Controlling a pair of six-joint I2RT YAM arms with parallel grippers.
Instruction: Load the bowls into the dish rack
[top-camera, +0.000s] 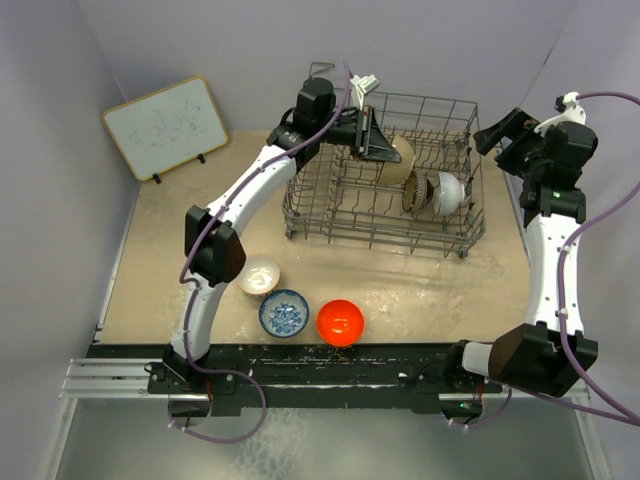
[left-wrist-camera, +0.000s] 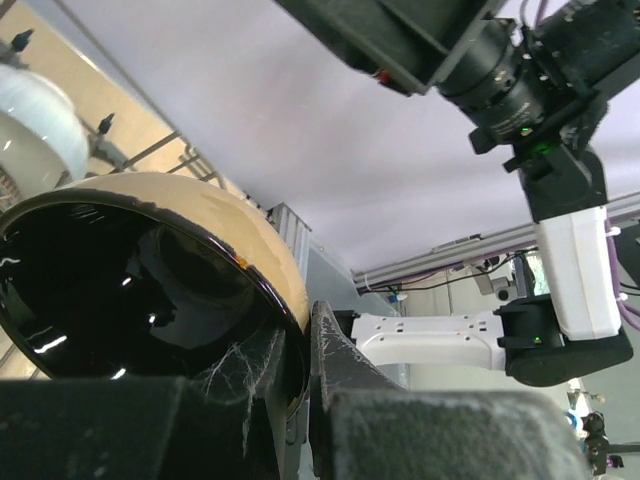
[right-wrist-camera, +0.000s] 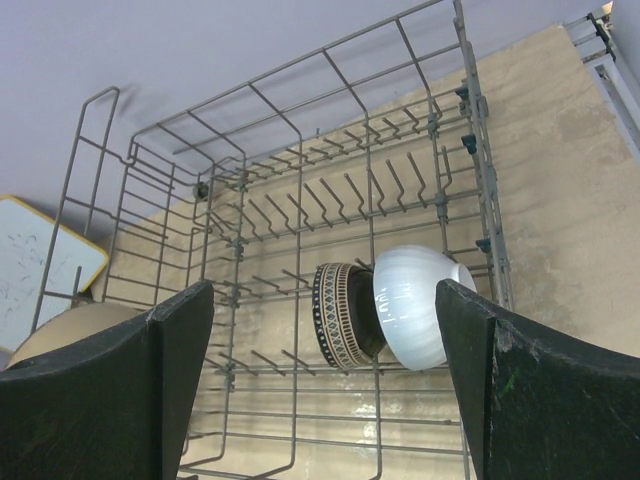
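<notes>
A tan bowl with a black inside (top-camera: 398, 160) is in my left gripper (top-camera: 376, 146) above the wire dish rack (top-camera: 420, 98); in the left wrist view the bowl (left-wrist-camera: 140, 280) has its rim between the fingers, and they grip it. A patterned bowl (right-wrist-camera: 335, 315) and a white bowl (right-wrist-camera: 415, 305) stand on their sides in the rack. My right gripper (top-camera: 495, 140) stands open beside the rack's right end. On the counter are a cream bowl (top-camera: 258, 275), a blue patterned bowl (top-camera: 284, 313) and an orange bowl (top-camera: 340, 322).
A whiteboard (top-camera: 165, 125) leans at the back left. The counter (top-camera: 170, 280) is bare at the left and at the front right. The rack's tines behind the standing bowls are free.
</notes>
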